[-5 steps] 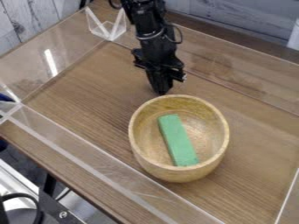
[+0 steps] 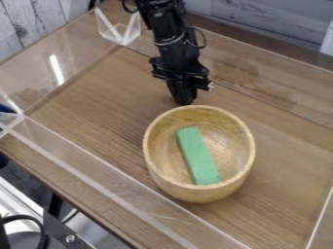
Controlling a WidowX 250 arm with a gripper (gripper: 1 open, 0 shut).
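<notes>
The black robot arm reaches down from the top of the view, its gripper (image 2: 184, 97) low over the wooden table just behind a large round tan bowl (image 2: 166, 175). The gripper is shut, with nothing visible between its fingers, though it is small and dark here. A long green block (image 2: 198, 155) lies inside the bowl.
A clear plastic object (image 2: 119, 27) stands at the back left, left of the arm. The wooden table (image 2: 78, 107) is bare to the left and right of the bowl. Dark cables show at the lower left corner.
The arm has shifted slightly over the last second, with small changes in its pose just behind the bowl. The bowl and green block have not moved.
</notes>
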